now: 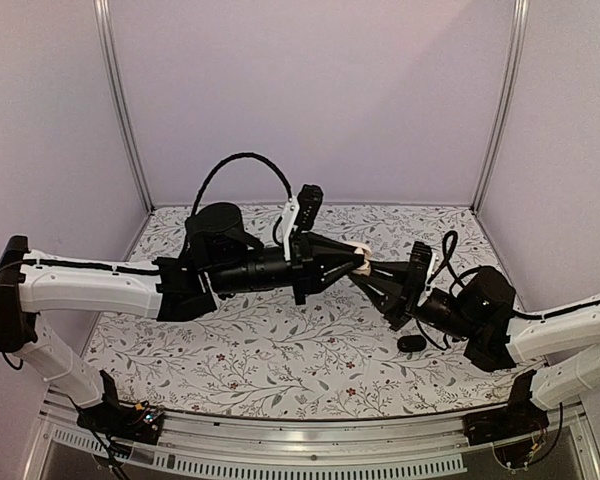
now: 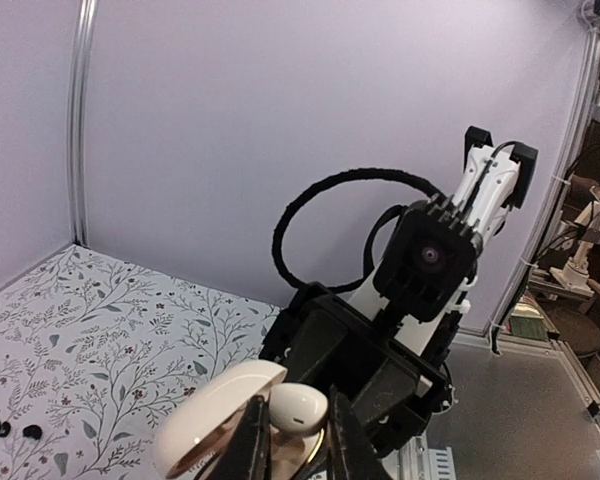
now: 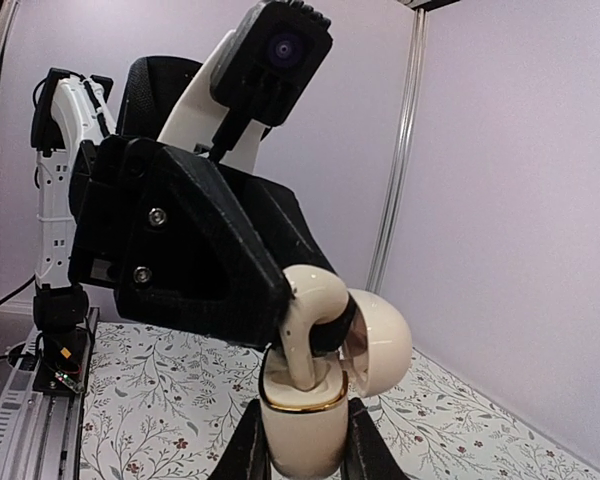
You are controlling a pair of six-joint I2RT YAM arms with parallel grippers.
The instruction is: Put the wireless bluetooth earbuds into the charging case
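Note:
The cream charging case, its lid open, is held upright in my right gripper, which is shut on it. My left gripper is shut on a white earbud, directly over the case's opening. In the right wrist view the earbud's stem reaches down to the case's gold-rimmed opening; how deep it sits is hidden. The open lid stands beside the earbud.
A dark oval object lies on the floral work surface below the right arm. Walls enclose the back and sides. The front middle of the surface is clear.

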